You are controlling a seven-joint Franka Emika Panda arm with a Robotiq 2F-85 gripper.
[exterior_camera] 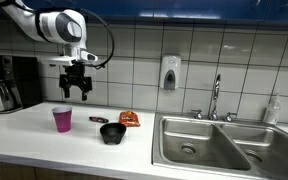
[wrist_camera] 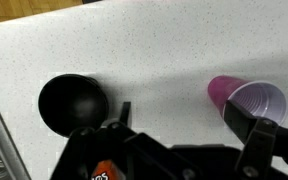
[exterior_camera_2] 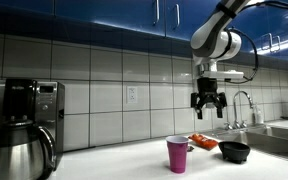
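Above the counter hangs my gripper (exterior_camera: 75, 97), its fingers apart and nothing between them. Below it stands a purple cup (exterior_camera: 62, 119), upright; in the wrist view the cup (wrist_camera: 247, 100) lies toward the right, beyond the fingers. A black bowl (exterior_camera: 113, 132) rests on the counter to the right of the cup in exterior view 1. From the wrist, the bowl (wrist_camera: 72, 105) shows at the left, with an empty dark inside. An orange packet (exterior_camera: 129, 118) lies behind the bowl, and only part of it shows in the wrist view.
A double sink (exterior_camera: 189, 149) with a faucet takes up the right side. A dark object (exterior_camera: 99, 120) lies behind the cup. The coffee maker (exterior_camera_2: 24, 130) stands at the far left. The front of the white counter (exterior_camera: 44, 148) is clear.
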